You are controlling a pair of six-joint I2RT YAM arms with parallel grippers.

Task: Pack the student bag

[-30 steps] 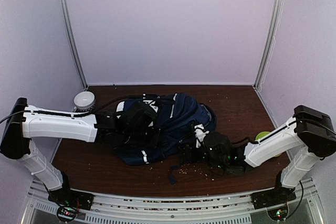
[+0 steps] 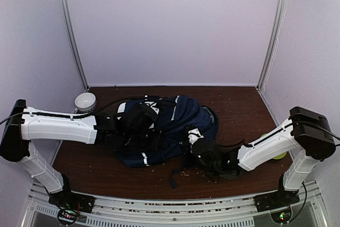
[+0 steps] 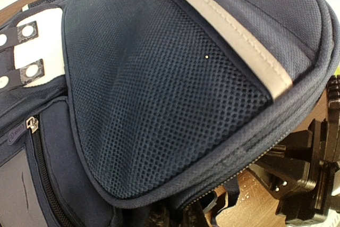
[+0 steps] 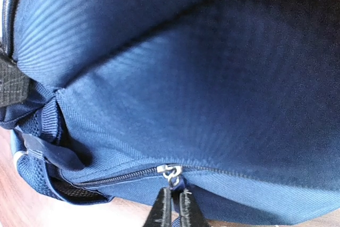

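Note:
A navy backpack (image 2: pixel 180 115) with mesh pocket (image 3: pixel 149 83), white patch and reflective strips lies across the table's middle. My left gripper is shut on the bag's fabric at its near edge; its tips are mostly hidden at the bottom of the left wrist view. My right gripper is at the zipper along the bag's side, fingertips close around the pull hanging from the metal slider (image 4: pixel 169 170); whether they grip it firmly is hard to tell.
A white bowl (image 2: pixel 85 100) stands at the back left. A green round object (image 2: pixel 280 155) is partly hidden behind the right arm. The dark table (image 2: pixel 234 104) is clear at the back right, with small crumbs near the front.
My right arm has shifted slightly left along the bag since a second ago. The left arm and bag look unchanged.

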